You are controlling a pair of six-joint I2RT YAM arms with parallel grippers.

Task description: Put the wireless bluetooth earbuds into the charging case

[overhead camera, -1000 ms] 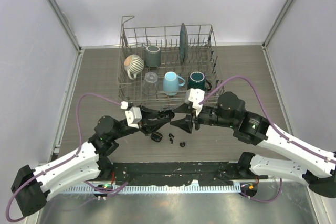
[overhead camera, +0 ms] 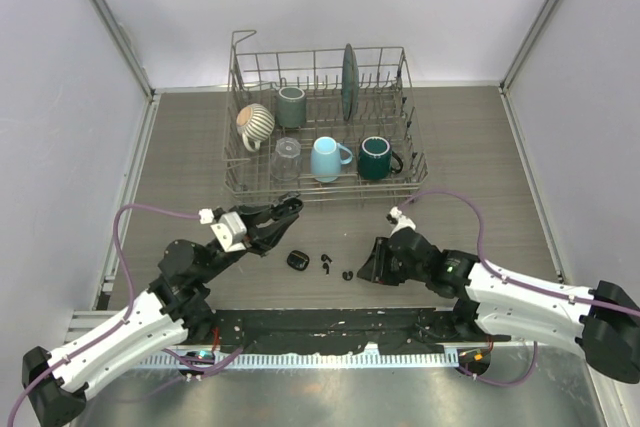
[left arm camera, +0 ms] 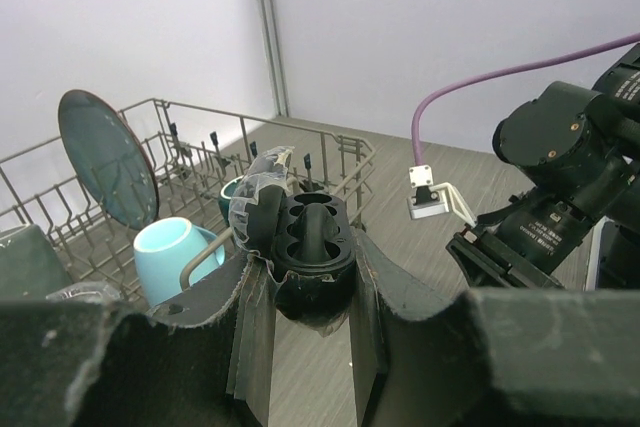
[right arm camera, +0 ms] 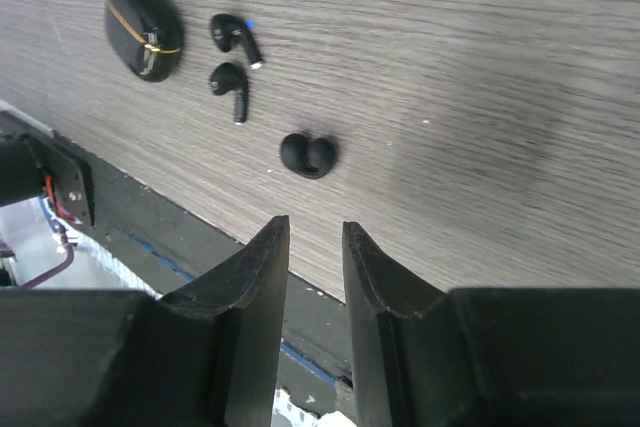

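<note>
A black open case [left arm camera: 315, 257] with round hollows and a clear film-like piece on its side is pinched between the fingertips of my left gripper [overhead camera: 285, 209], held above the table. In the right wrist view two stemmed black earbuds [right arm camera: 236, 35] [right arm camera: 231, 83] lie side by side on the table. A pair of small rounded black pieces [right arm camera: 308, 155], touching each other, lies ahead of my right gripper. Its fingers stand a little apart with nothing between them. In the top view this gripper is low over the table, right of the small rounded pieces [overhead camera: 347, 275].
A closed black case [right arm camera: 145, 31] with a gold seam lies left of the earbuds. Behind is a wire dish rack [overhead camera: 320, 192] with a blue mug [overhead camera: 326, 159], a dark green mug [overhead camera: 374, 159] and other dishes. Table with small black items on it surrounds the right gripper.
My right gripper has left the held case and come down toward the table's front. My left gripper has drawn back slightly left with the case still in it.
</note>
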